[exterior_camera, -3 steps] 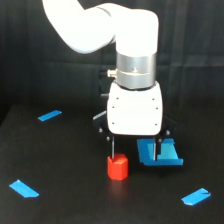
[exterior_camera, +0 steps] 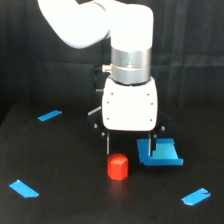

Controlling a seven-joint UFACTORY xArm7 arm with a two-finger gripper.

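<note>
A small red block (exterior_camera: 118, 168) sits on the dark table, left of a blue square (exterior_camera: 161, 158). My gripper (exterior_camera: 130, 150) hangs open, its fingers spread wide and pointing down. In the view, the block appears just below the left part of the gap between the fingertips. No contact with the block shows, and nothing is visible between the fingers. The right finger overlaps the blue square in the view, so part of that square is hidden. The height of the fingertips above the table is hard to judge.
Blue strips lie on the table at the back left (exterior_camera: 49, 115), front left (exterior_camera: 24, 188) and front right (exterior_camera: 196, 197). A black curtain (exterior_camera: 40, 50) closes off the back. The table around the block is otherwise clear.
The gripper has shifted a little to the left and slightly upward in the view. Its left finger no longer overlaps the red block. The block and blue square have not visibly moved.
</note>
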